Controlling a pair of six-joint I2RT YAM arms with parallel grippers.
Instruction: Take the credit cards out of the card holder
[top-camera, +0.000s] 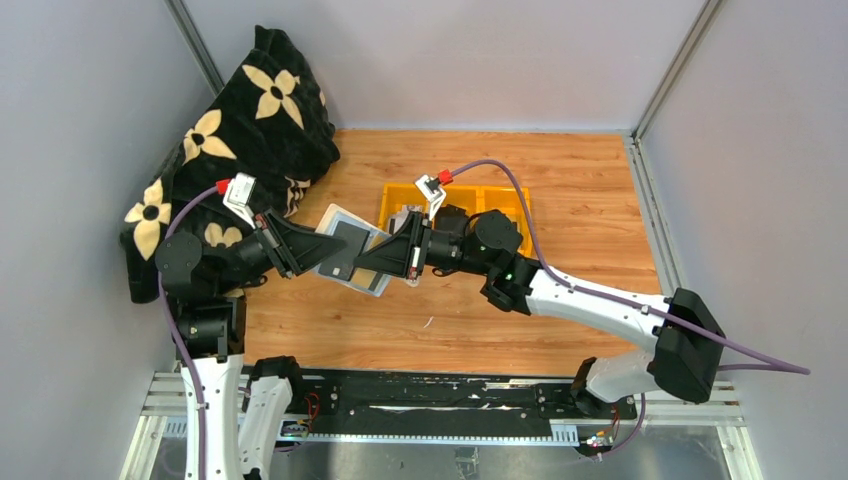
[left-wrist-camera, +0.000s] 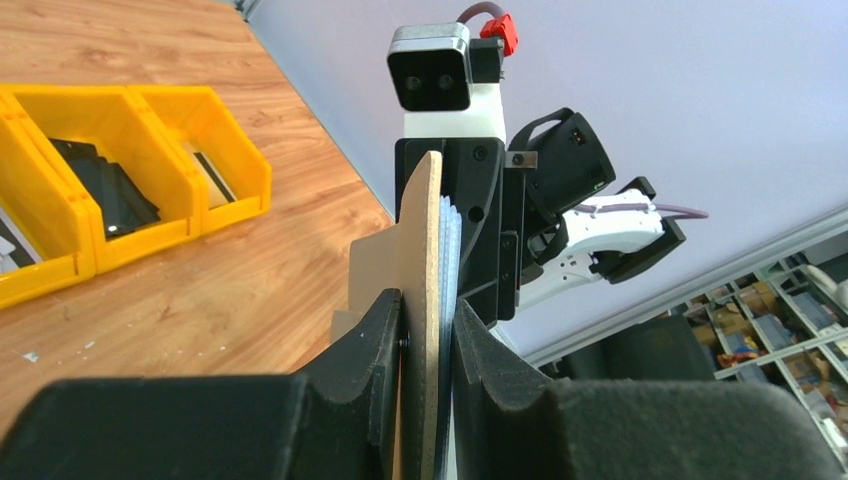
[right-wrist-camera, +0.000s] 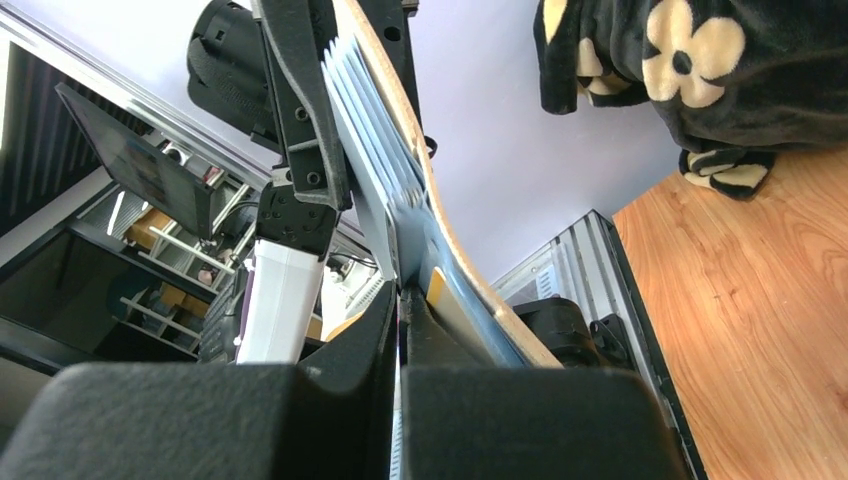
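The card holder (top-camera: 349, 256), a pale sleeve with tan outer face and several blue slots, is held up between both grippers over the table's left-middle. My left gripper is closed round it, seen edge-on in the left wrist view. My right gripper is shut at the holder's slotted edge; the right wrist view shows fanned blue layers and a yellow card edge just beyond its fingertips. Whether anything thin is between those fingertips cannot be seen clearly.
A yellow bin (left-wrist-camera: 150, 225) with dark items in compartments stands behind the grippers. A black flowered plush (top-camera: 250, 140) fills the back left. The wooden table (top-camera: 430, 340) is bare at the front.
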